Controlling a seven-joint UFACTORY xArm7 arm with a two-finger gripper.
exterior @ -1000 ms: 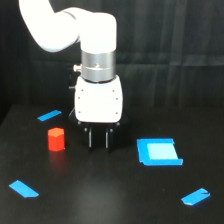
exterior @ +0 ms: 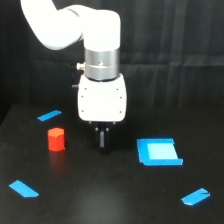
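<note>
The white arm comes down from the top left, and my gripper [exterior: 101,138] hangs over the dark table near the middle of the camera view. Its dark fingers are close together, and nothing shows between them. To the left, apart from the gripper, a red block [exterior: 56,139] rests on the table. On the right is a white square [exterior: 161,151] framed by blue tape [exterior: 143,152], with nothing on it.
Strips of blue tape mark the table: a back-left strip [exterior: 49,115], a front-left strip [exterior: 23,188] and a front-right strip [exterior: 195,197]. A black curtain [exterior: 175,60] hangs behind. The front middle of the table is clear.
The fingers stood apart a second ago and are now together. The hand has shifted slightly to the right. The red block and the taped square are where they were.
</note>
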